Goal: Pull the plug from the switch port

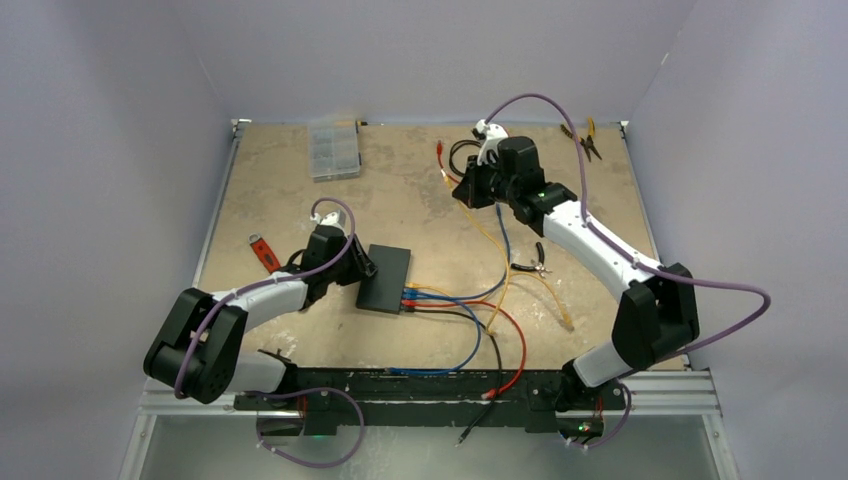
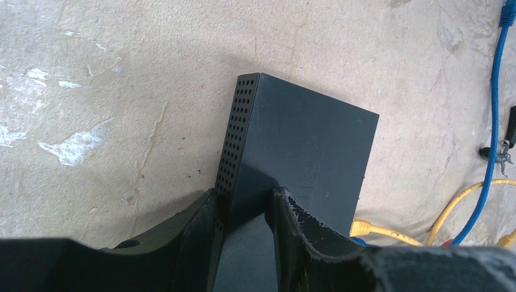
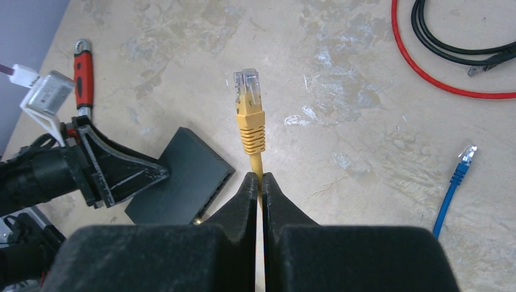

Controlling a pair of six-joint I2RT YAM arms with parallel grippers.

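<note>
The black switch (image 1: 383,278) lies at the table's middle-left, cables plugged along its right side. My left gripper is shut on the switch, its fingers at the perforated end in the left wrist view. My right gripper is shut on a yellow cable just below its boot, the clear-tipped yellow plug (image 3: 249,103) standing free above the fingers. In the top view this gripper is up at the right, with the yellow cable trailing down from it.
Loose blue, red and black cables (image 3: 447,194) lie around the switch and at the back. A clear organizer box (image 1: 334,150), a red-handled tool (image 1: 264,252) and pliers (image 1: 585,140) lie near the edges.
</note>
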